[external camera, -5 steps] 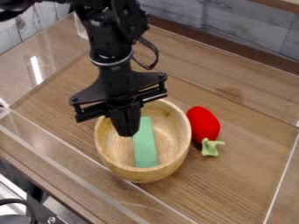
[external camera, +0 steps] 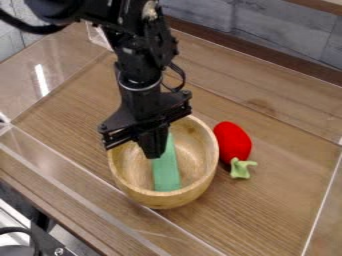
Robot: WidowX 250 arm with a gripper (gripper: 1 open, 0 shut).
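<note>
A black robot gripper (external camera: 144, 136) hangs over the left back part of a yellow bowl (external camera: 197, 188) in the middle of the wooden counter. It looks shut, with nothing seen between its fingers. A green oblong object (external camera: 166, 172) lies inside the bowl, its upper end partly behind the gripper. A red vegetable (external camera: 231, 140) with a pale green stem lies just right of the bowl.
The counter (external camera: 274, 120) is bare at the right and at the back left. A grey wall stands behind it. At the lower left is an edge with dark items below, partly out of view.
The arm has moved down and slightly right, toward the bowl, and the gripper appears smaller over it. The bowl and the things in and beside it have not visibly moved.
</note>
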